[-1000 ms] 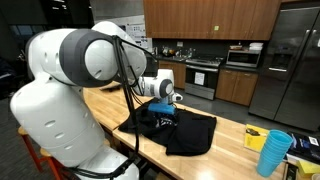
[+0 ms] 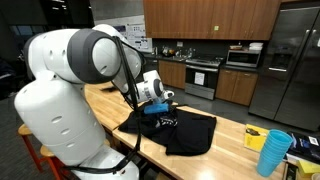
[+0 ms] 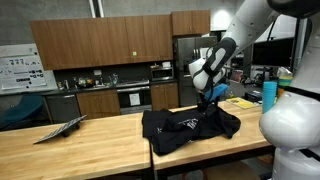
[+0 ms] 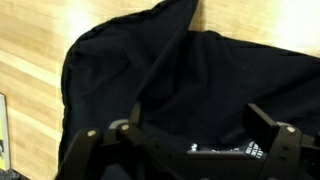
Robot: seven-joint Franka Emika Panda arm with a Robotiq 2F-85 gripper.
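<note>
A black cloth (image 2: 192, 134), perhaps a garment, lies spread and rumpled over the wooden table. Most of the wrist view is filled by the same cloth (image 4: 215, 85), with a fold running up its middle and a small patch of white print near the bottom. Above the cloth, my gripper stands open, its dark fingers wide apart with cloth visible below and between them. In exterior view 1 the gripper (image 2: 157, 108) points down over the left part of the cloth. Exterior view 2 shows the gripper (image 3: 206, 102) over the cloth's right part.
Blue cups (image 2: 273, 152) stand at the table's right edge, with a yellow item (image 2: 256, 137) behind them. Bare wood (image 3: 70, 145) takes up the table's left side in exterior view 2. Kitchen cabinets and a stove (image 2: 202, 79) are in the background.
In exterior view 1 my gripper has shifted left over the cloth, and the wrist has turned. The cloth looks much the same.
</note>
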